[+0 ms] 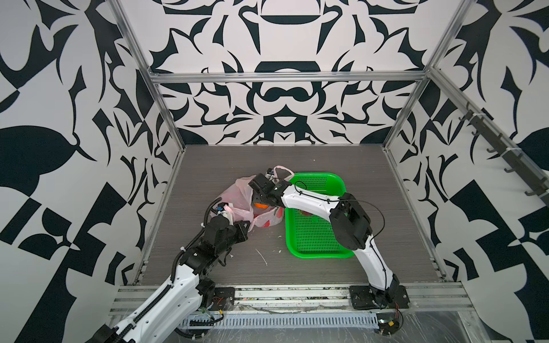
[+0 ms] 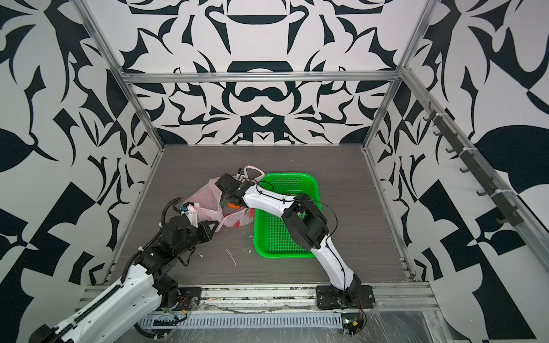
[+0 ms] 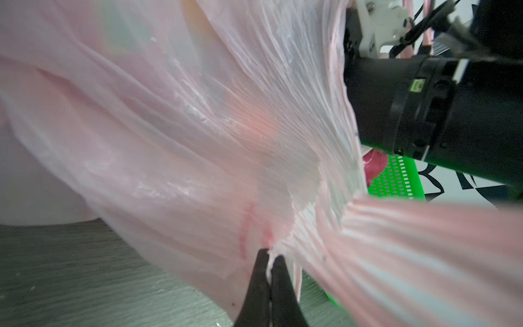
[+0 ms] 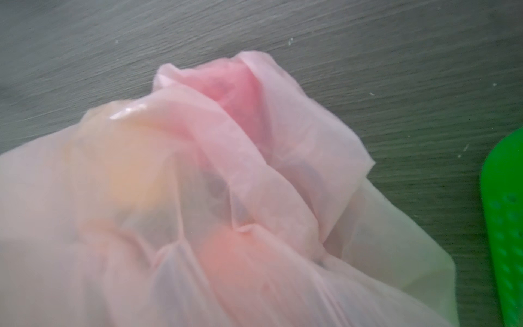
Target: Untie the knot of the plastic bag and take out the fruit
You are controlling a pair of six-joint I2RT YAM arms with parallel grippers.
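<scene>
The translucent pink bag (image 1: 234, 194) lies left of the green basket, with orange fruit (image 1: 261, 205) showing at an opening in the top left view and coloured shapes showing through the plastic in both wrist views. My left gripper is shut on a thin, stretched fold of the bag at its lower front. My right gripper (image 1: 268, 174) is over the bag's back right, near a looped handle (image 2: 255, 169); its fingertips are hidden in its own wrist view, and I cannot tell its state.
The green basket (image 1: 320, 243) stands right of the bag, under the right arm. Bare table (image 2: 371, 217) lies right of the basket and in front of the bag, with small scraps on it.
</scene>
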